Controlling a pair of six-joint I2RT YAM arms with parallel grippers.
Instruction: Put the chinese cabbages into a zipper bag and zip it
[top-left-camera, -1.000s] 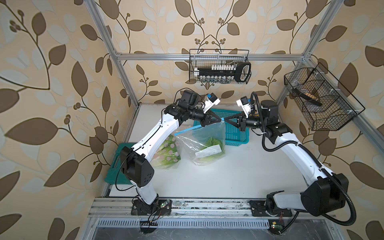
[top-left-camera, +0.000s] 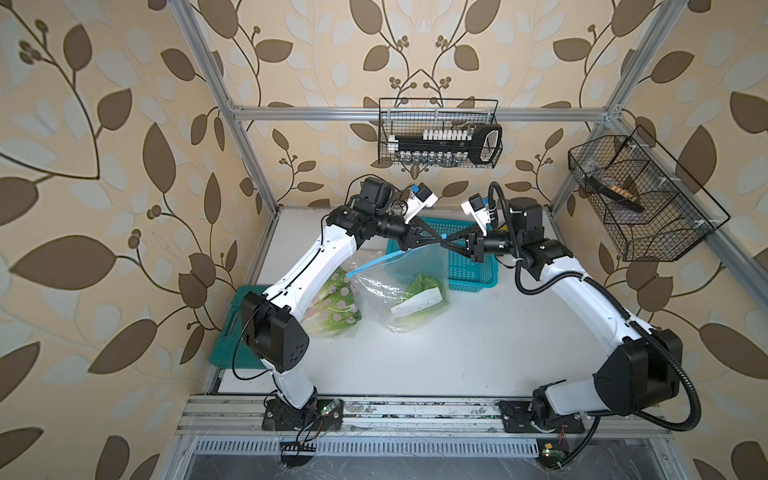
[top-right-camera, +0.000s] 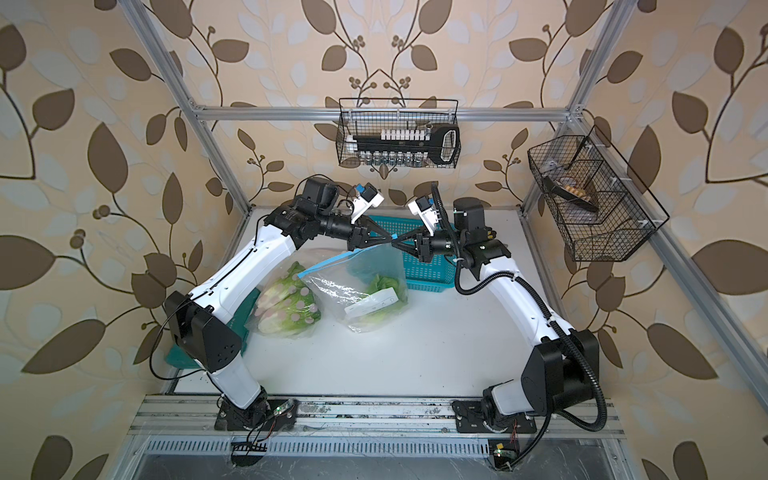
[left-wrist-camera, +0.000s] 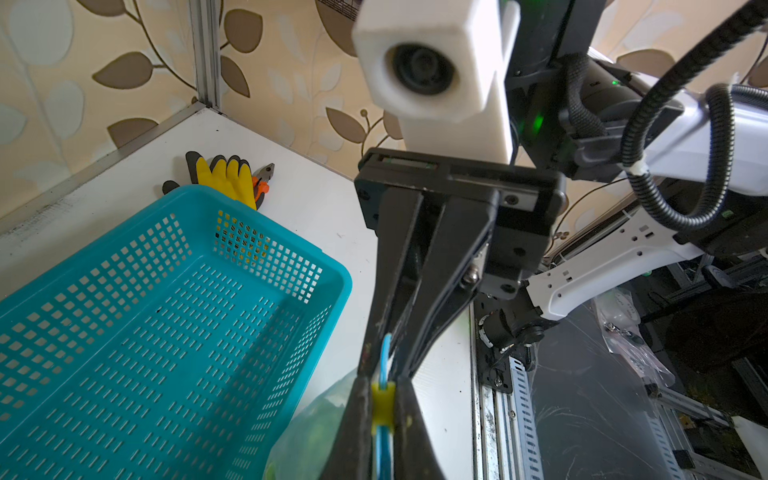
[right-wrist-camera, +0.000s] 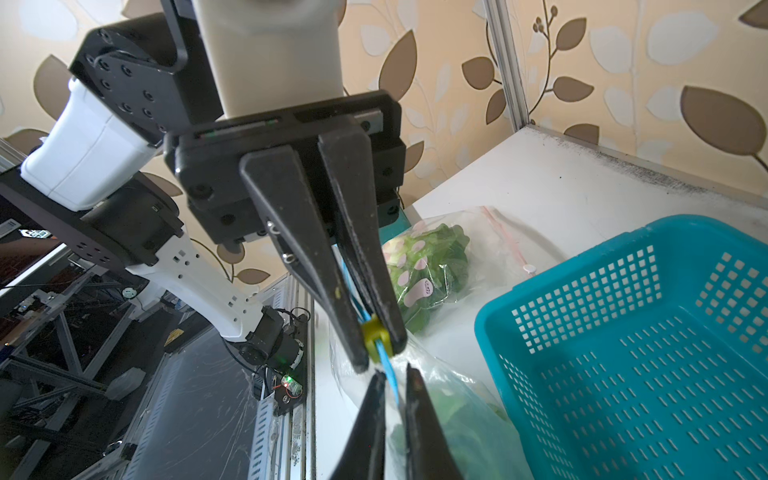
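A clear zipper bag (top-left-camera: 385, 289) with a leafy cabbage (top-right-camera: 380, 288) and white label inside hangs by its blue zip top between my grippers. My left gripper (top-left-camera: 433, 237) is shut on that zipper at the yellow-green slider (right-wrist-camera: 374, 340). My right gripper (top-right-camera: 404, 237) meets it from the right, its fingers round the same strip; whether they grip cannot be told. A second bag of cabbages (top-left-camera: 329, 304) lies on the table to the left.
A teal basket (top-left-camera: 478, 272) stands behind the held bag, another tray (top-left-camera: 225, 344) at left. Yellow gloves (left-wrist-camera: 233, 180) and pliers lie beyond the basket. The front right of the table is clear.
My right gripper has moved left, up against the left gripper and the zipper. The left gripper and bag have shifted very slightly.
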